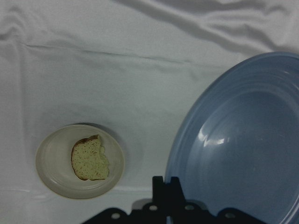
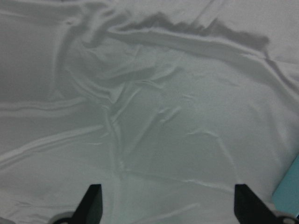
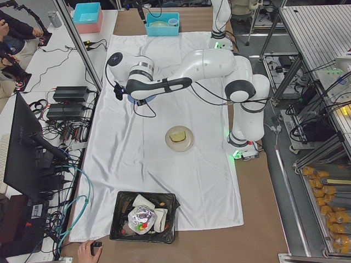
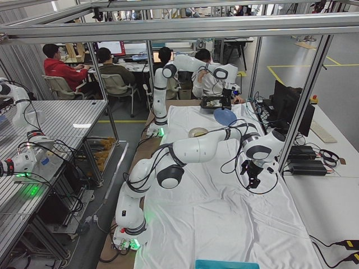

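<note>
In the left wrist view, my left gripper is shut on the rim of a blue plate (image 1: 243,144). The blue plate (image 4: 224,116) shows beneath the far arm in the right camera view and is mostly hidden by that arm in the left camera view. A beige plate (image 1: 53,163) with a bread slice (image 1: 88,158) on it lies on the white cloth (image 3: 137,164). My right gripper stands open over bare, wrinkled cloth, with nothing between its fingers.
A black tray (image 3: 120,219) with a foil-covered item and white pieces sits at the near end. A teal bin (image 3: 162,30) stands at the far end; a teal edge (image 2: 287,186) shows beside my right gripper. Monitor and electronics line the left side.
</note>
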